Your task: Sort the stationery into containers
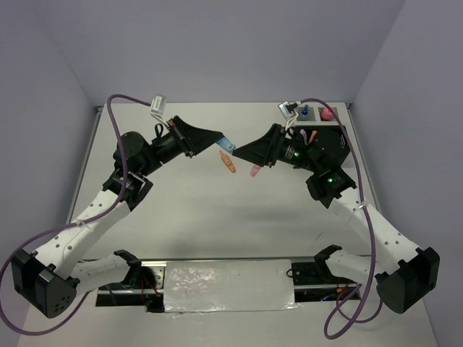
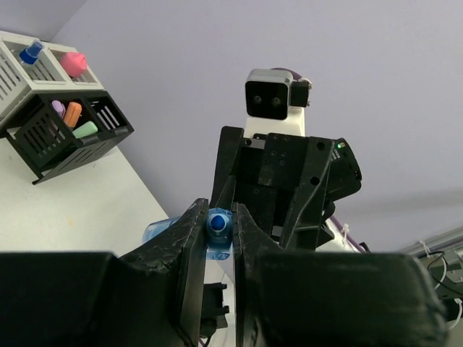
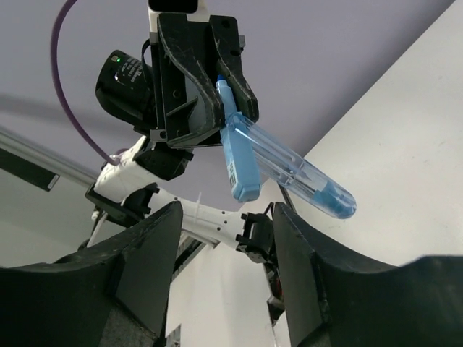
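Note:
My left gripper is shut on a clear blue pen (image 3: 240, 163), with its blue cap and body angled down toward my right gripper in the right wrist view. That right gripper (image 1: 239, 152) stands part open at the pen's lower end, its fingers apart with nothing clearly between them. An orange item (image 1: 228, 163) and a pink item (image 1: 255, 170) lie on the table beneath. At the back right, a white container (image 2: 14, 79) holds blue and pink items, and a black container (image 2: 54, 144) holds purple, orange and green pieces.
The white table (image 1: 166, 217) is bare on the left and across the front. Grey walls bound it at the back and sides. The two arms meet over its middle, close to each other.

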